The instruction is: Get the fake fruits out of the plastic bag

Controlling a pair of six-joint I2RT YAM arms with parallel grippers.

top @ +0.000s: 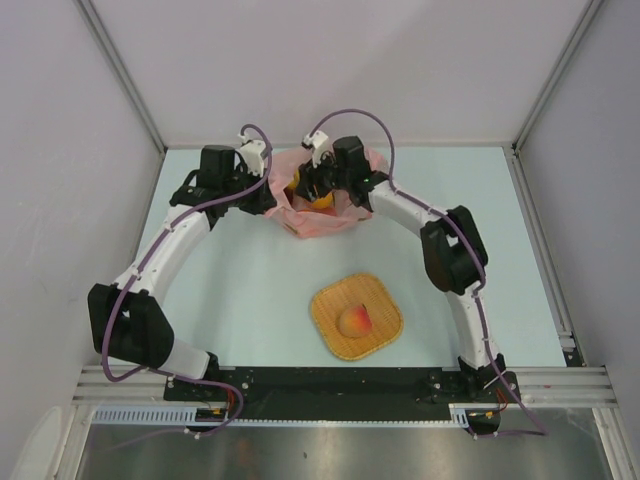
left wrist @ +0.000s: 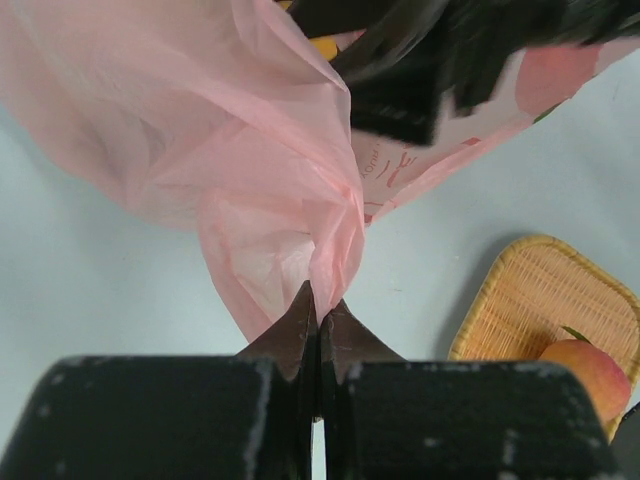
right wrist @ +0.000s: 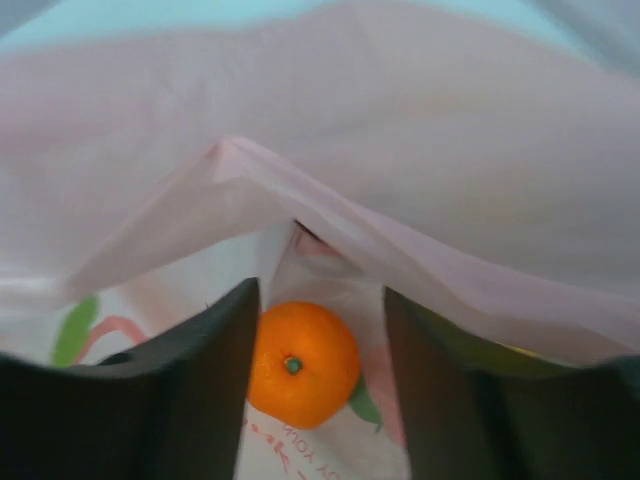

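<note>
The pink plastic bag [top: 322,223] lies at the back centre, its mouth held up at the left. My left gripper is shut on a gathered fold of the bag [left wrist: 290,160]. Inside the bag, my right gripper [top: 312,188] points down with its fingers parted. In the right wrist view an orange fruit [right wrist: 302,365] with a green stem spot shows beyond the gap between the right fingers, and nothing is visibly gripped. A yellow fruit [top: 324,202] shows in the bag beneath the right gripper, partly hidden.
A woven basket [top: 333,333] with one red-yellow peach [top: 355,321] stands at the front centre. Bare table lies between bag and basket, and on both sides. Bag film [right wrist: 400,130] hangs close around the right gripper.
</note>
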